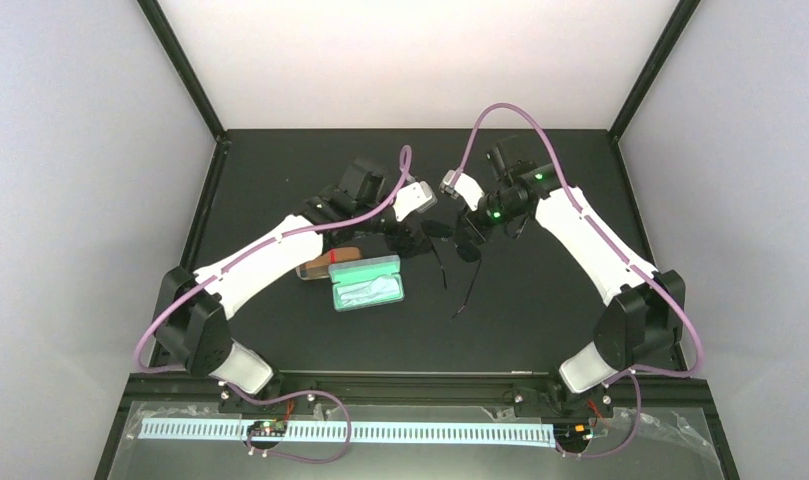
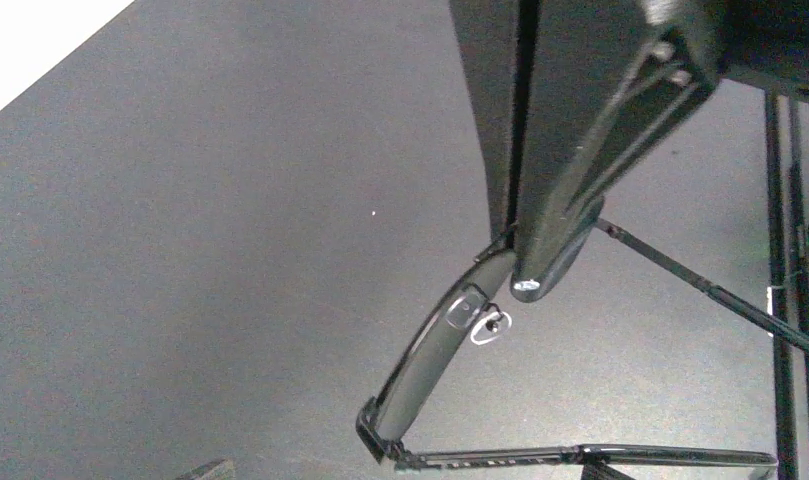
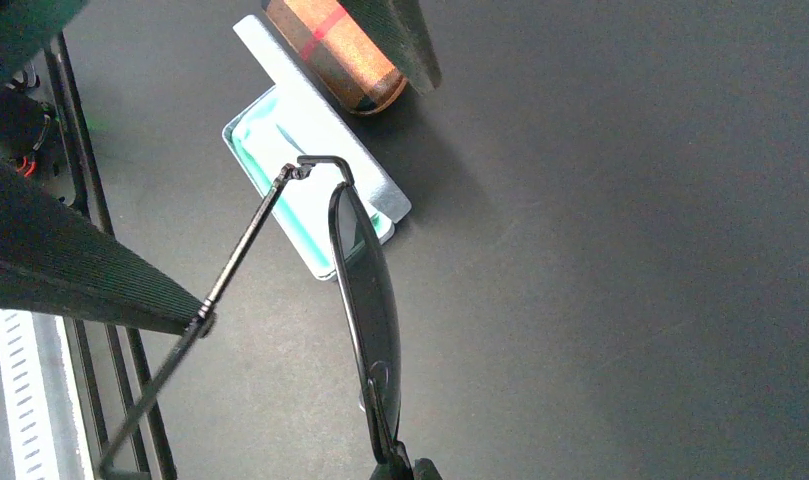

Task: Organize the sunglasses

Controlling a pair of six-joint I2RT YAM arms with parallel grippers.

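Note:
Black sunglasses [image 1: 468, 250] hang between my grippers, lenses and long temples visible. My right gripper is shut on their frame, seen from the side in the left wrist view. My left gripper stands open around part of the sunglasses in the right wrist view, one finger [image 3: 70, 250] close to a temple; whether it touches cannot be told. Below, an open mint case [image 1: 367, 292] holds a pale cloth, beside a brown plaid case [image 1: 318, 265] with a red stripe.
The dark table [image 1: 540, 310] is clear at the front right and at the back. Its black front rail [image 1: 430, 378] runs before the arm bases, with a white strip beyond.

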